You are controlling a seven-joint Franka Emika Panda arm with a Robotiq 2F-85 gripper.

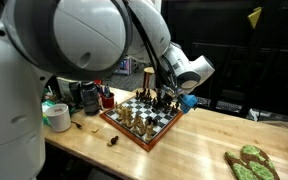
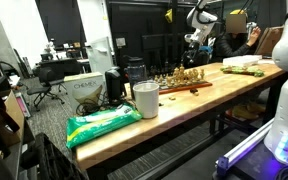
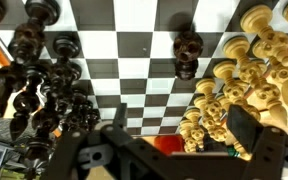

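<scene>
A chessboard [image 1: 144,115] with a reddish-brown border lies on the wooden table. In the wrist view, dark pieces [image 3: 29,40] crowd its left side and light pieces [image 3: 252,70] its right side. One dark piece [image 3: 188,47] stands apart among the middle squares, nearer the light pieces. My gripper is open above the board, its two dark fingers spread wide at the bottom of the wrist view. Nothing shows between the fingers except board squares, a few light pieces and something red at the board's edge. Exterior view 1 has the arm reaching over the board's far right part.
One small dark piece [image 1: 113,141] lies off the board on the near table. A white mug [image 1: 58,117] and a red cup [image 1: 107,98] stand to the left. A green patterned item [image 1: 250,163] rests at the right. Bare table [image 1: 209,135] separates it from the board.
</scene>
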